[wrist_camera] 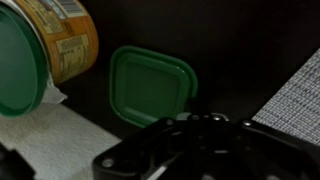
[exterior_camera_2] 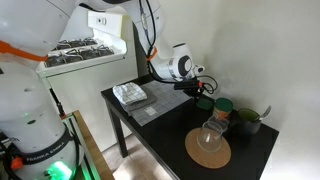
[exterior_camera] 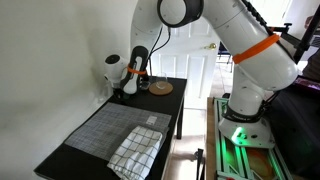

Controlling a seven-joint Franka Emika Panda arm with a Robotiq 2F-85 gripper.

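A square green lid (wrist_camera: 150, 88) lies on the dark table in the wrist view, close in front of my gripper. The fingers are together, and nothing shows between them. One edge of the lid reaches the fingertips; whether they touch it cannot be told. In exterior view 2 the gripper (exterior_camera_2: 200, 92) is low over the table near the wall, by the small green lid (exterior_camera_2: 204, 103). Beside the lid stands an orange labelled can (wrist_camera: 72, 42) with a round green top (wrist_camera: 16, 66).
A dark pot (exterior_camera_2: 244, 124) with a metal utensil in it, a clear glass (exterior_camera_2: 212, 130) and a round cork mat (exterior_camera_2: 206, 152) stand or lie near the can. A grey mat (exterior_camera_2: 160, 106) and a checked cloth (exterior_camera: 136, 152) cover the other side. Dark table is bare along the front.
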